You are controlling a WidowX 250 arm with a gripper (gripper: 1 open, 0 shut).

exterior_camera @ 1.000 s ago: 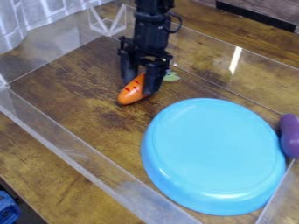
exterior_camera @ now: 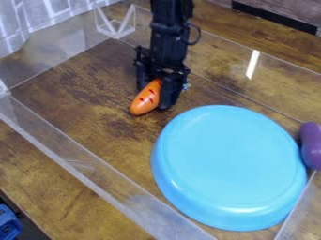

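Observation:
An orange carrot [exterior_camera: 145, 99] lies on the wooden floor of the bin [exterior_camera: 75, 94], upper middle of the camera view. My black gripper [exterior_camera: 160, 82] is down over the carrot's upper end, covering it. Whether the fingers are shut on the carrot or only around it cannot be made out.
A large light blue plate [exterior_camera: 227, 167] fills the lower right, with a purple object [exterior_camera: 313, 145] at the right edge beside it. Clear walls bound the bin on the left. A blue item [exterior_camera: 7, 225] is at the bottom left corner. The left part of the floor is free.
The gripper has shifted slightly and now sits lower over the carrot, hiding more of its upper end. The carrot stays in about the same place.

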